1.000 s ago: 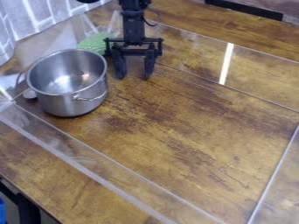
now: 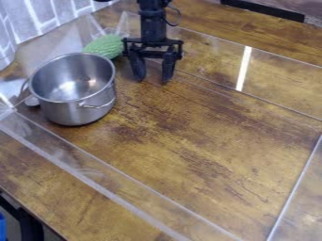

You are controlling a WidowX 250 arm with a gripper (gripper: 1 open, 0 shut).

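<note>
My black gripper [image 2: 152, 58] hangs at the top centre of the camera view, its fingers low over the wooden table, to the right of and behind a large steel pot [image 2: 72, 89]. Its fingers are spread apart, and I see nothing held between them. A green textured object [image 2: 104, 46] lies just left of the gripper, behind the pot.
The wooden table [image 2: 208, 151] is clear across the middle, right and front. Transparent strips run along it. At the top left are a pale cloth or curtain and some clear material beside the pot; a dark edge lies at the back right.
The gripper has shifted slightly to the right, away from the green object, more of which now shows. The pot has not visibly moved.
</note>
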